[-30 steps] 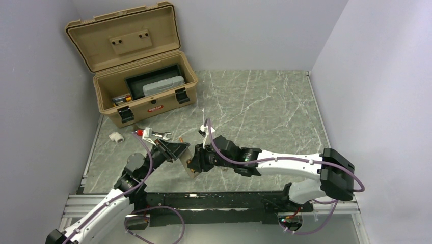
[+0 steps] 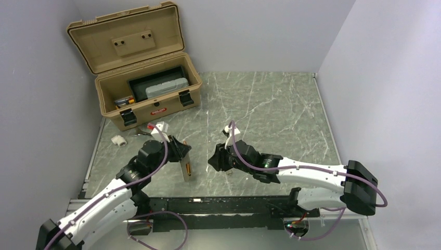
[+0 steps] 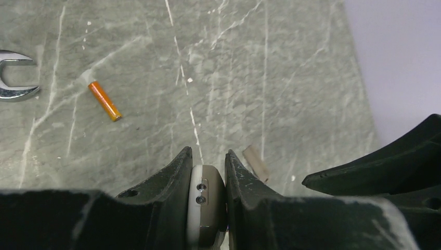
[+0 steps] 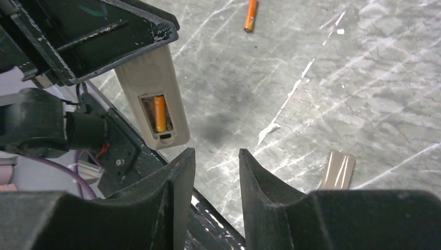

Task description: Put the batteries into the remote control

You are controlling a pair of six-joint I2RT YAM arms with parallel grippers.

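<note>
My left gripper (image 2: 178, 149) is shut on the remote control (image 4: 145, 73), whose open battery bay shows one orange battery (image 4: 159, 112) with room beside it. In the left wrist view the remote's end (image 3: 203, 208) sits between the fingers. Another orange battery lies loose on the table, also in the right wrist view (image 4: 250, 13). My right gripper is right of the remote, part open with nothing between its fingers. The battery cover (image 4: 338, 169) lies on the table.
An open tan toolbox (image 2: 148, 104) stands at the back left. A wrench (image 3: 15, 91) and a white object (image 2: 118, 140) lie on the left. The right and back of the marble table (image 2: 270, 104) are otherwise clear, bounded by walls.
My right gripper has moved right, away from the remote's bay, leaving the battery in view there. My left gripper has moved slightly left with the remote.
</note>
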